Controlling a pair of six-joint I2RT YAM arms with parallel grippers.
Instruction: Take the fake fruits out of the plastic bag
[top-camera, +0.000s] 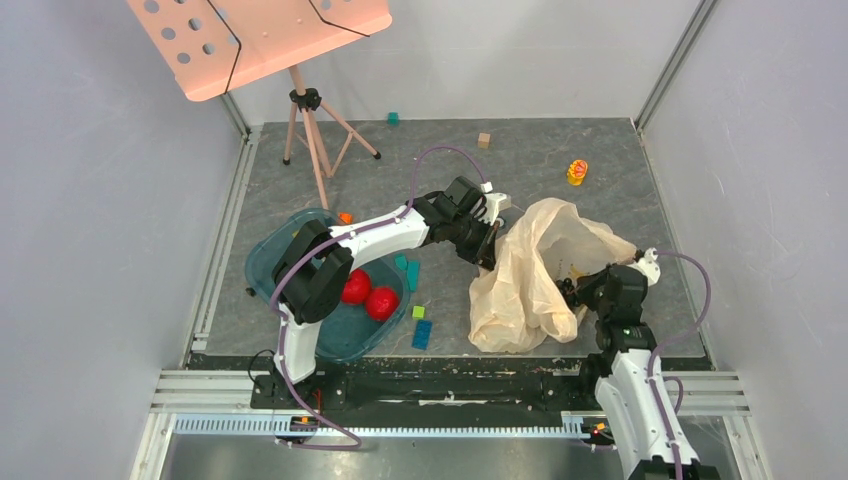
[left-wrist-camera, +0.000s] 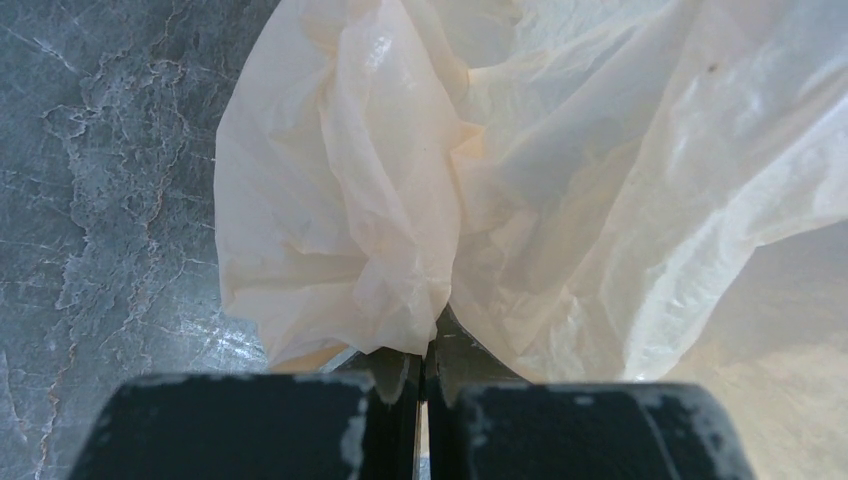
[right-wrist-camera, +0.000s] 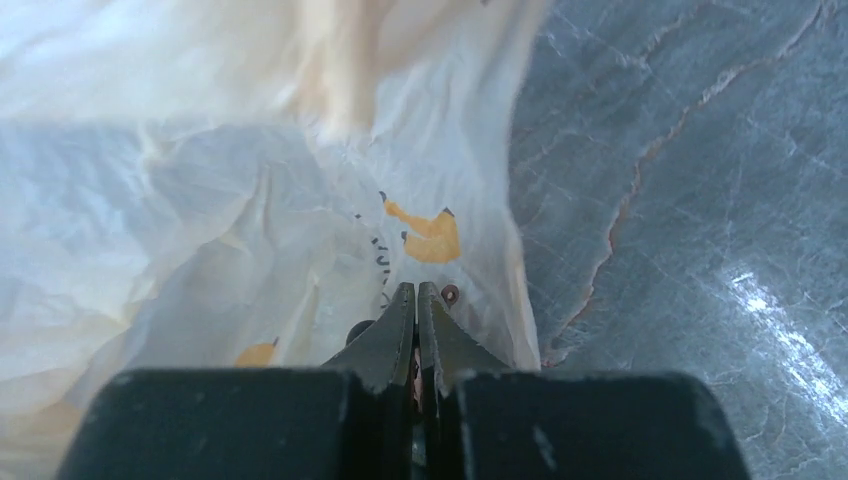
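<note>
The crumpled translucent plastic bag (top-camera: 520, 305) lies open on the right half of the floor. My left gripper (top-camera: 485, 262) is at its left edge; in the left wrist view its fingertips (left-wrist-camera: 425, 355) are shut, pinching the bag film. My right gripper (top-camera: 568, 290) reaches into the bag's mouth from the right; in the right wrist view its fingertips (right-wrist-camera: 417, 295) are shut, with a small dark, partly hidden shape beside them. Orange printed patches show on the bag film. No fruit can be clearly made out inside.
A teal tub (top-camera: 345, 335) with red balls (top-camera: 382, 303) stands at the left. Small blocks (top-camera: 421, 334) lie between tub and bag. A yellow object (top-camera: 577, 172) sits behind the bag; a pink stand (top-camera: 310, 140) is at the back left.
</note>
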